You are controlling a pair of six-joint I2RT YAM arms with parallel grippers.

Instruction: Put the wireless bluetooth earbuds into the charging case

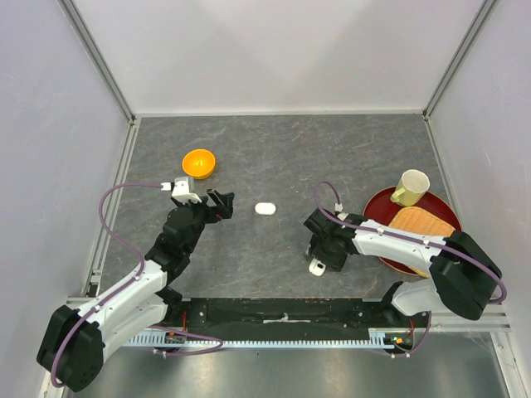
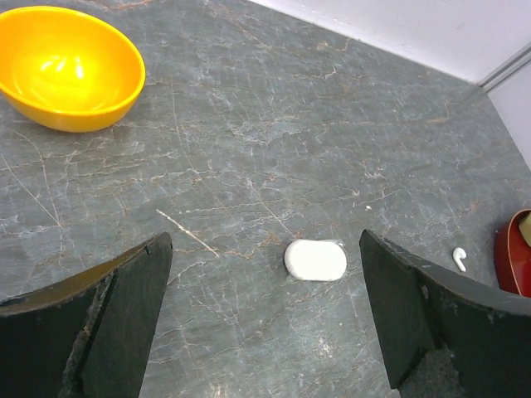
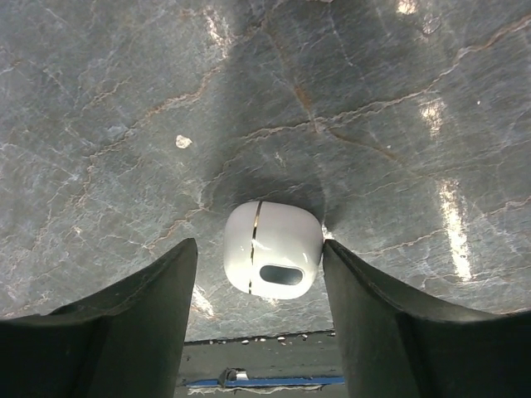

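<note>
A white rounded case (image 3: pixel 274 249) with a seam and a dark oval window lies on the tabletop, close to the front edge. My right gripper is part open around it: the right fingertip (image 3: pixel 333 259) is at the case's side, while a gap shows on the left. One white earbud (image 2: pixel 459 259) lies near the red plate in the left wrist view; I cannot make it out in the top view. My left gripper stands wide open and empty. Beyond its fingers lies another white rounded object (image 2: pixel 316 259), with a clear edge.
At the back left sits an orange bowl (image 1: pixel 199 163). The red plate (image 1: pixel 375 207) on the right bears a yellow mug (image 1: pixel 411 187) and a tan woven piece (image 1: pixel 425 225). The back middle of the tabletop is free.
</note>
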